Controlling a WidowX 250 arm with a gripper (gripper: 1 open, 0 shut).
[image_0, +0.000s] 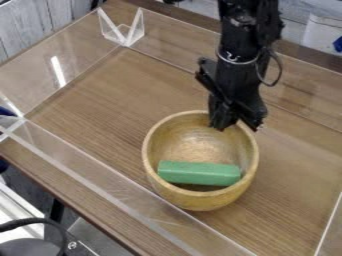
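A tan round bowl (164, 140) stands on the wooden table (94, 100), right of centre. Inside it, at the front, lies a green block (199, 172). The black gripper (225, 118) hangs over the bowl's back rim, coming down from the top. Its fingers are dark and overlap, so whether anything is between them is hard to tell; the green block is apart from it.
A clear, V-shaped plastic piece (120, 28) sits at the back left. Clear tape or plastic edging runs along the table's left and front. A black cable lies at the lower left. The table left of the bowl is clear.
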